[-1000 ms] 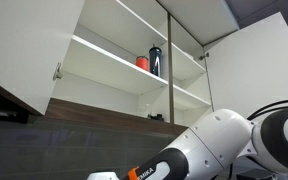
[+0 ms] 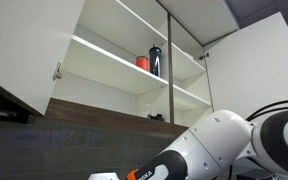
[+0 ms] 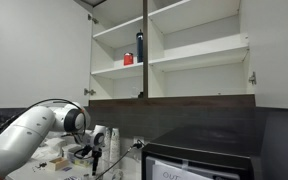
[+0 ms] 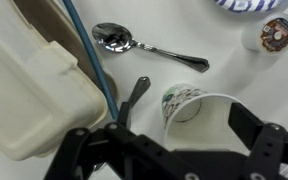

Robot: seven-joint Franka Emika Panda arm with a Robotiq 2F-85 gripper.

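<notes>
My gripper is open above the counter in the wrist view, its black fingers spread to either side of a white cup. The cup's open mouth shows, with a patterned band along one side; whether a finger touches it I cannot tell. A metal spoon lies above the cup in that view. The dark end of another utensil pokes out near the left finger. In exterior view 2 the gripper is small and low over the cluttered counter; exterior view 1 cuts it off.
Left in the wrist view are a pale plastic container and a blue stick. A small lidded jar and a blue-patterned dish sit at upper right. A black microwave stands right of the arm, below open shelves.
The arm has shifted slightly downward in exterior view 1. The red can and dark bottle on the shelf have not moved.
</notes>
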